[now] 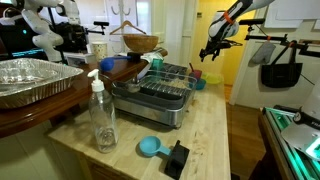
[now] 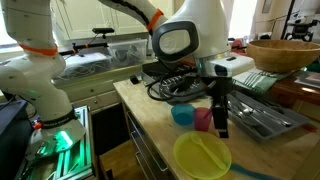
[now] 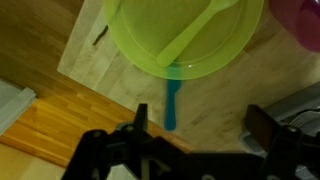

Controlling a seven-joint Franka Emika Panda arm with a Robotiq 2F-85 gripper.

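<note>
My gripper is open, with nothing between its fingers. In the second exterior view it hangs over the counter near a yellow plate (image 2: 202,153). The wrist view shows that plate (image 3: 190,52) at the top, with a yellow-green utensil (image 3: 190,38) lying in it. A blue handle (image 3: 171,103) sticks out from the plate's edge, on the gripper's side; its other end is hidden beneath the plate. A pink cup (image 2: 203,119) and a blue cup (image 2: 183,114) stand close behind the plate, and the pink cup (image 3: 302,20) fills the wrist view's upper right corner.
A metal dish rack (image 1: 155,98) stands along the counter. Nearer the first exterior camera are a clear pump bottle (image 1: 102,120), a blue scoop (image 1: 151,146) and a black object (image 1: 177,160). A wooden bowl (image 2: 283,51) sits on the raised shelf. Bare counter lies between scoop and cups.
</note>
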